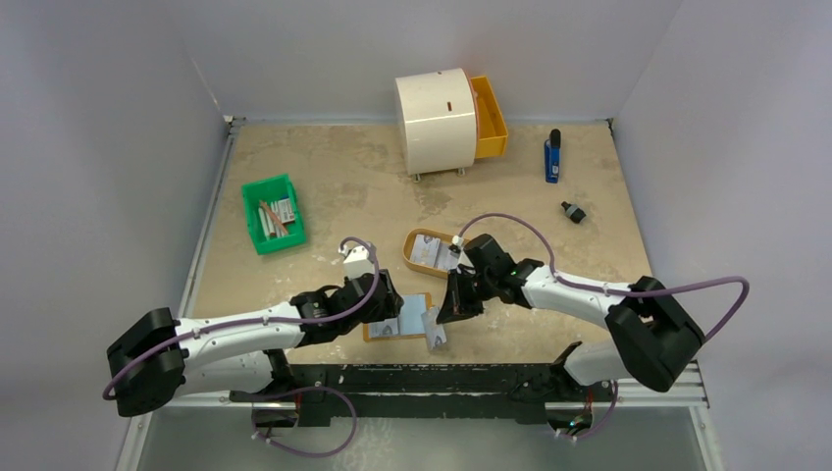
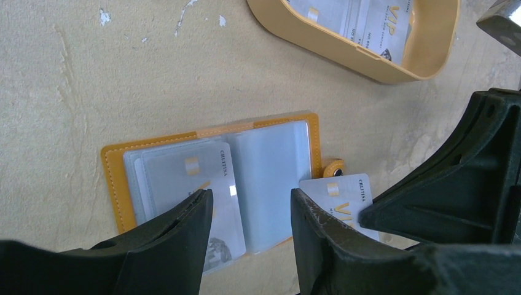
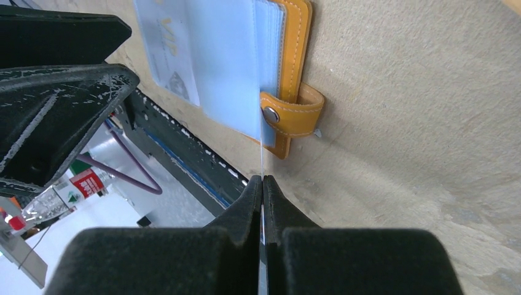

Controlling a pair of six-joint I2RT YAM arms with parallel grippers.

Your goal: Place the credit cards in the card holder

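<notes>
An open tan card holder [image 2: 113, 184] with clear sleeves lies at the front centre; a card [image 2: 190, 178] shows in its left sleeve, beside an empty-looking sleeve [image 2: 273, 178]. My left gripper hangs over it, fingers apart, nothing visible between them. My right gripper is shut on a white card, seen edge-on in the right wrist view, at the holder's right side by its strap [image 3: 295, 117].
A tan box [image 1: 407, 257] of cards sits behind the holder. A green basket [image 1: 255, 238] is at left, a white drum [image 1: 432, 123] at back, a blue object [image 1: 552, 165] and dark small item [image 1: 574, 212] at right.
</notes>
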